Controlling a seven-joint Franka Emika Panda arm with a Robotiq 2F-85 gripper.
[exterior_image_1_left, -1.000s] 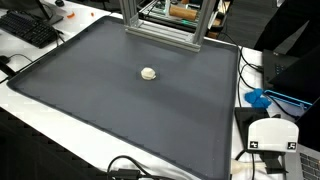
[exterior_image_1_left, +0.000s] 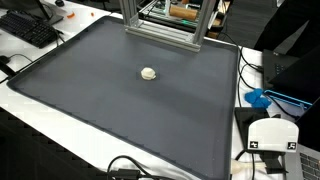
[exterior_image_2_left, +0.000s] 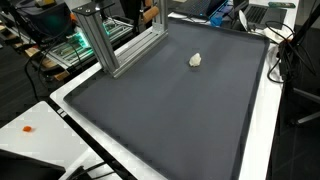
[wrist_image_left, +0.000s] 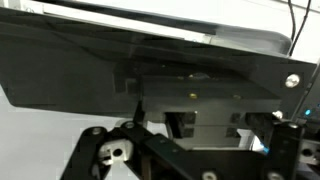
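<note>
A small cream-coloured object (exterior_image_1_left: 148, 73) lies alone on the dark grey mat (exterior_image_1_left: 130, 110). The same cream piece (exterior_image_2_left: 195, 60) shows towards the far side of the mat in exterior view 2. In the wrist view my gripper is open, its black linkages wide apart at the bottom. Ahead of it is a dark, shadowed block (wrist_image_left: 205, 96) in front of a long black panel (wrist_image_left: 55, 68); whether the fingers touch it cannot be told. The gripper is not clearly shown in either exterior view.
A silver-white frame (exterior_image_1_left: 162, 36) stands at the mat's back edge, with an orange-brown piece (exterior_image_1_left: 183, 12) inside it. A keyboard (exterior_image_1_left: 30, 28) lies at left; a white chair-like item (exterior_image_1_left: 272, 135) is at right. Most of the mat is bare.
</note>
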